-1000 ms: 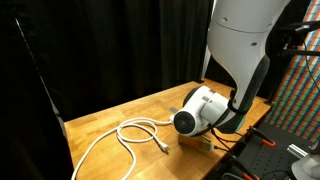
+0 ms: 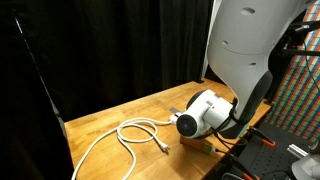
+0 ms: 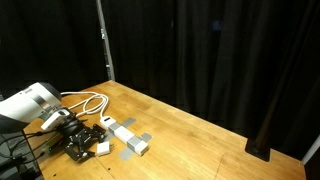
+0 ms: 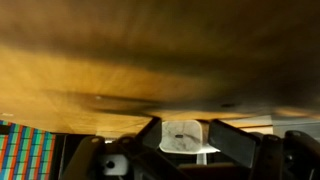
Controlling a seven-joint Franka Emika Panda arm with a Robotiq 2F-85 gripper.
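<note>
In the wrist view my gripper has its two dark fingers apart, with a small white block (image 4: 181, 135) showing between them. The block nearly fills the gap, and I cannot tell whether the fingers touch it. Exterior view 2 has the dark gripper low over the wooden table at the left, close to a small white block (image 3: 103, 148). From exterior view 1 the arm (image 2: 205, 115) hides most of the fingers and the block. A large blurred brown surface covers the upper part of the wrist view.
A white and grey power strip (image 3: 125, 138) lies just beyond the gripper, its white cord (image 2: 125, 126) looped across the table. The table's right side (image 3: 210, 145) in exterior view 2 is clear.
The white arm has tilted and shifted slightly down and to the right in exterior view 1. The cord has stayed in place.
</note>
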